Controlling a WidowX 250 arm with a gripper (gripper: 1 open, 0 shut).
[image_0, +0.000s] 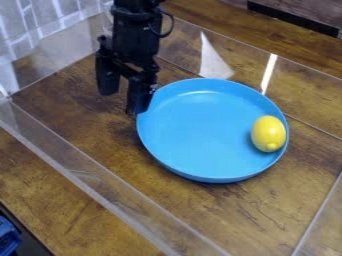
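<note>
My black gripper (124, 88) hangs at the upper middle left in the camera view, open, its fingers spread just left of the rim of a blue plate (201, 140). A yellow lemon-like object (269, 133) lies on the right side of the plate. Nothing shows between the fingers.
The wooden table (74, 170) has free room left of and below the plate. A small white pointed glare shows on the clear panel behind the plate. Clear panels edge the scene, and a blue object (11, 240) sits at the lower left corner.
</note>
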